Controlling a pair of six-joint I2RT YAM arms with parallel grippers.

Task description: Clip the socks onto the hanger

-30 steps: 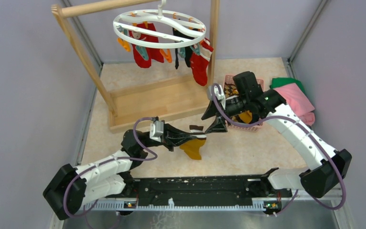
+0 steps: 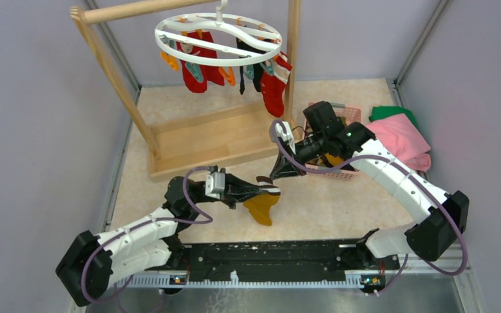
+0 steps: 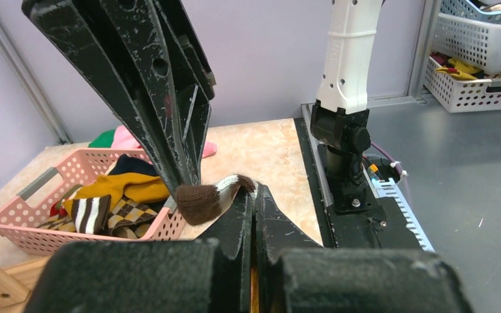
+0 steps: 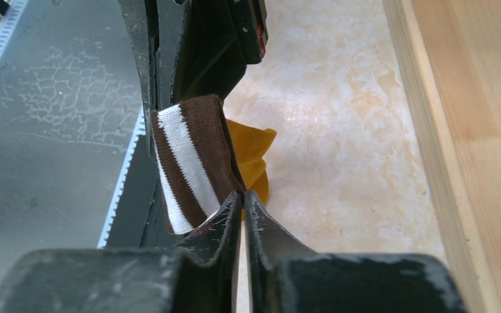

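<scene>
A mustard sock (image 2: 259, 207) with a brown-and-white striped cuff (image 4: 196, 160) dangles over the table from my left gripper (image 2: 265, 190). That gripper is shut on the sock, with part of the cuff (image 3: 210, 195) rising beside its tips in the left wrist view. My right gripper is shut, its tips right at one corner of the cuff; no cloth shows clearly between them. At the back hangs the round white hanger (image 2: 164, 47) with orange and teal clips (image 2: 227, 76). Clipped on it are red socks (image 2: 276, 85) and a dark one (image 2: 256, 75).
The wooden stand (image 2: 107, 72) frames the hanger, its base tray (image 2: 215, 134) on the table. A pink basket (image 3: 59, 244) of socks sits behind the right arm, beside pink and green cloth (image 2: 398, 134). The front table surface is mostly clear.
My right gripper has moved left to the sock's cuff, and its fingers have gone from open to shut. The left arm and the sock have shifted only slightly.
</scene>
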